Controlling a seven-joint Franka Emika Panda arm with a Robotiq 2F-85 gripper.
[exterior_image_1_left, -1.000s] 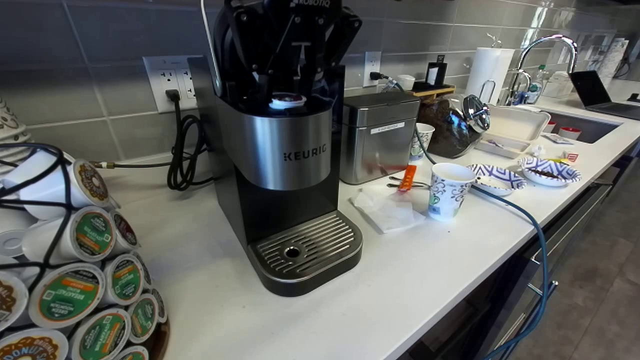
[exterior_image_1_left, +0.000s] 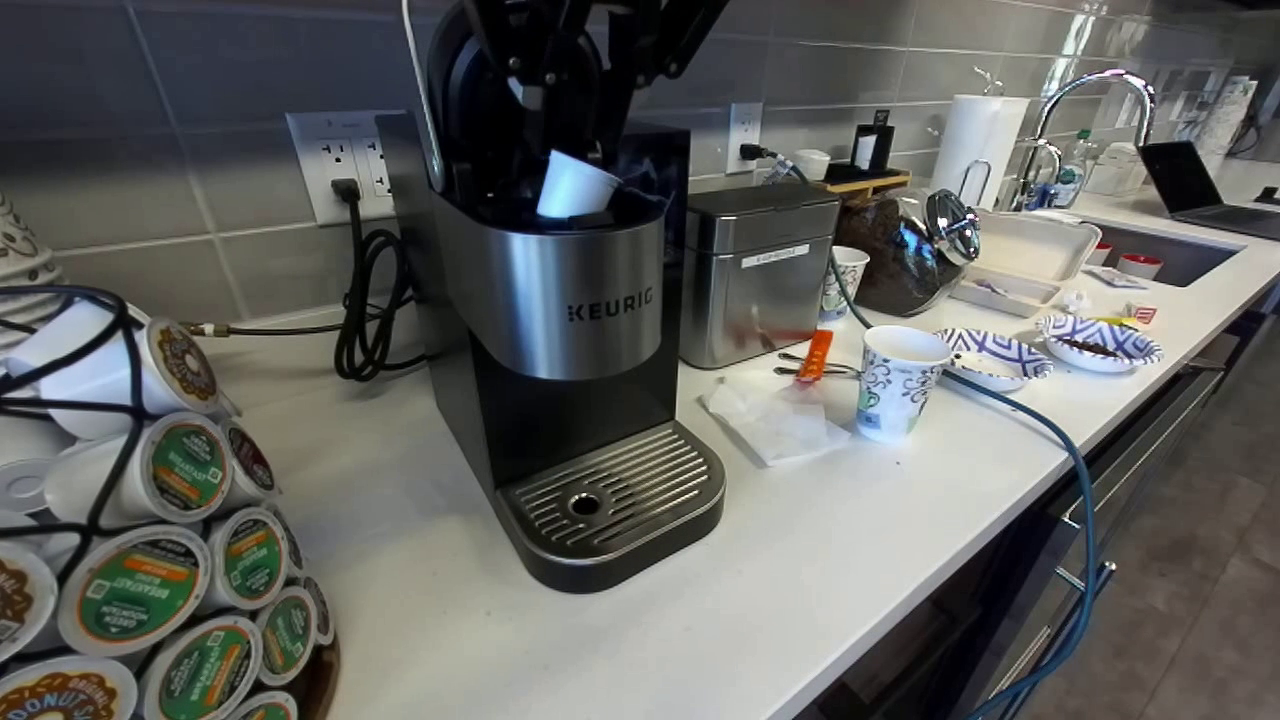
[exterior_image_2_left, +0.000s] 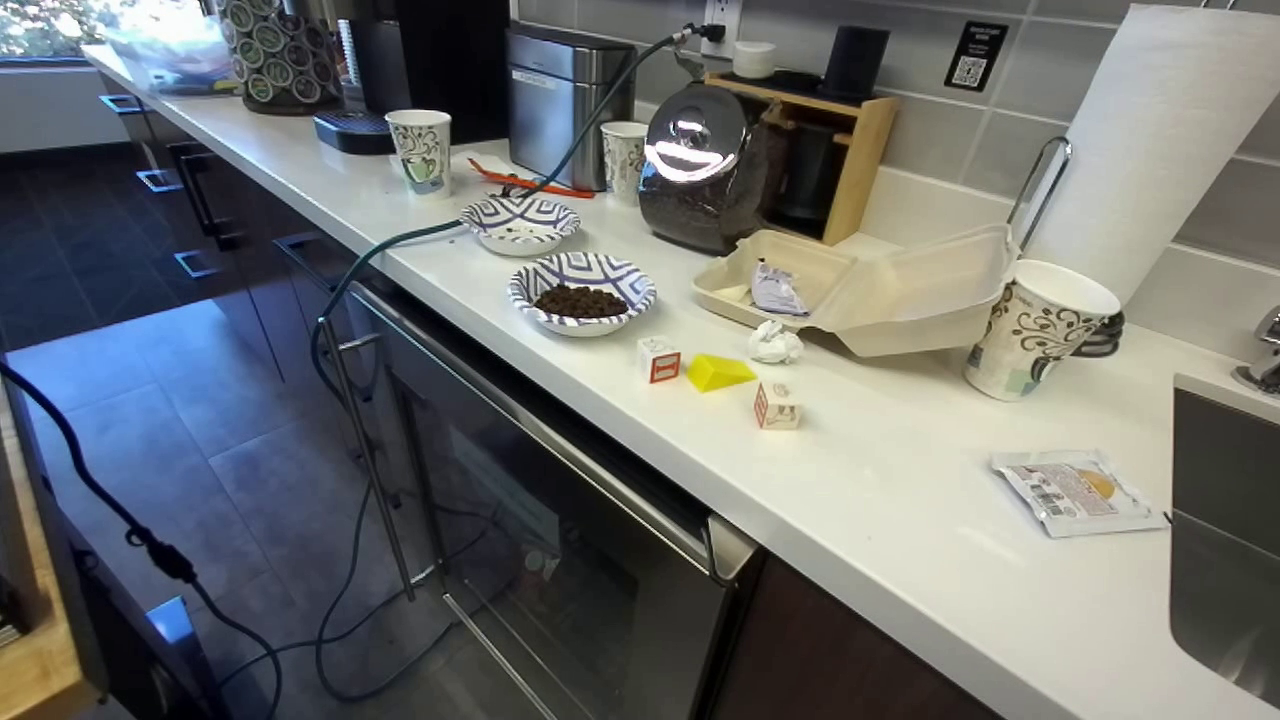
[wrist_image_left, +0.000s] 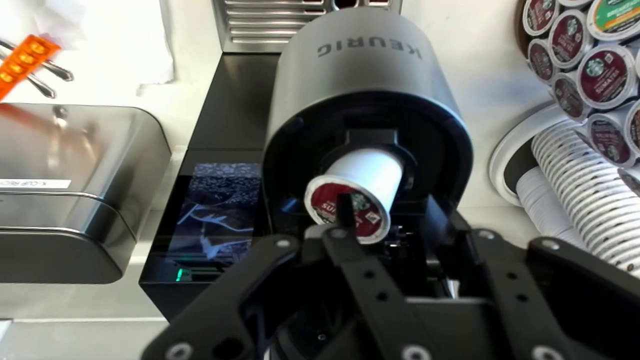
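A white coffee pod (exterior_image_1_left: 577, 186) with a dark red lid leans over in the open top of the Keurig coffee maker (exterior_image_1_left: 564, 306). In the wrist view the pod (wrist_image_left: 360, 192) lies tipped, its lid facing my gripper. The fingers stand part open; one dark finger (wrist_image_left: 345, 210) crosses in front of the lid, the other is off to the right. From the outside my gripper (exterior_image_1_left: 573, 138) shows just above the pod, partly lost against the black lid behind. Whether a finger touches the pod, I cannot tell.
A steel box (exterior_image_1_left: 762, 270) stands close to the machine's right side. Pods fill a wire rack (exterior_image_1_left: 132, 480) at left. A patterned paper cup (exterior_image_1_left: 897, 384) and a napkin (exterior_image_1_left: 777, 420) lie to the right. Bare counter (exterior_image_1_left: 672, 636) is in front.
The pod was upright with its lid facing up; now it is tipped over with its white side showing. My gripper has risen and shifted slightly.
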